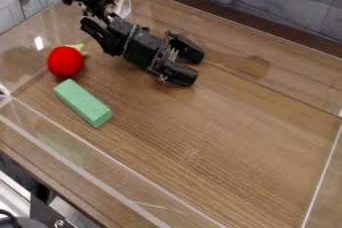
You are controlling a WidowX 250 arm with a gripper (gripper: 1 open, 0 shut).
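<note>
My black gripper [178, 62] hangs over the upper middle of the wooden table, at the end of the arm that reaches in from the top left. A red round object [66, 61] lies to the left of the gripper, with a small pale yellowish piece just behind it. A green block [82, 103] lies lower on the left, below the gripper and apart from it. The gripper's fingers are dark and point to the right; whether anything is between them is hard to make out.
The table [234, 147] is bare across the right and front. Its left edge runs near the red object and the green block. A darker ledge borders the top right.
</note>
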